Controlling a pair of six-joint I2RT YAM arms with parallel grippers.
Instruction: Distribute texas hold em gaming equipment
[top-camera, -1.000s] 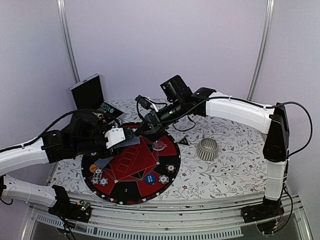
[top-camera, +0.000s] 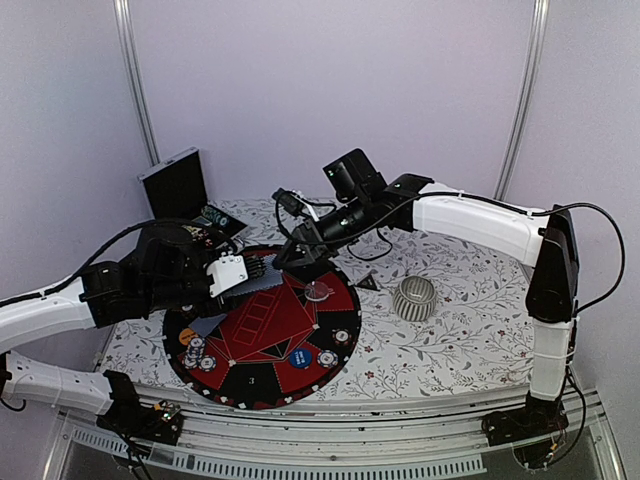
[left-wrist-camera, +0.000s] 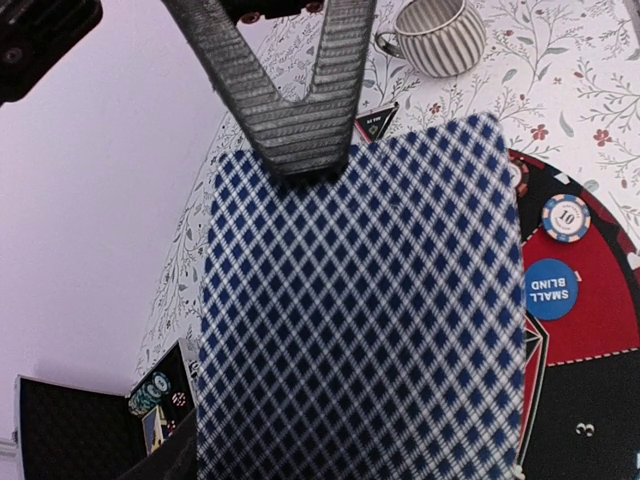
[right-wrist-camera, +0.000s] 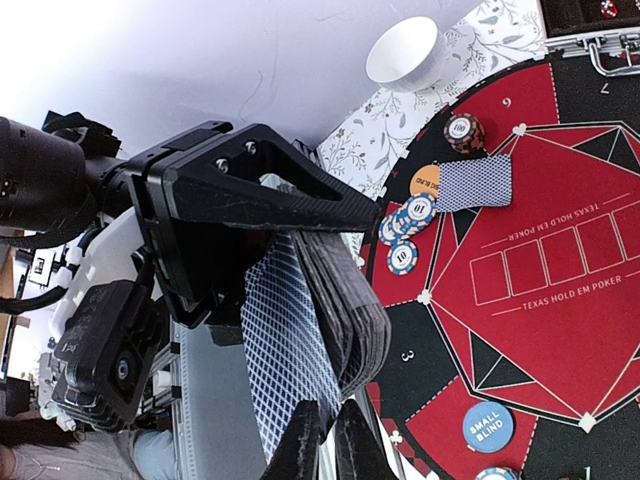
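Note:
My left gripper (top-camera: 262, 268) is shut on the deck of cards (right-wrist-camera: 358, 315), holding it above the round red and black poker mat (top-camera: 250, 390). A blue checked card (left-wrist-camera: 360, 300) fills much of the left wrist view and hides most of the left fingers. In the right wrist view this front card slants away from the rest of the deck. My right gripper has its fingertips at the card's edge. One right finger lies on each side of the card's edge.
On the mat lie cards (right-wrist-camera: 475, 183), an orange blind chip (right-wrist-camera: 425, 181), a blue small blind chip (right-wrist-camera: 488, 427) and several poker chips (right-wrist-camera: 403, 257). The open case (top-camera: 175, 185) stands at the back left. A striped mug (top-camera: 413, 298) stands right of the mat, with clear cloth around it.

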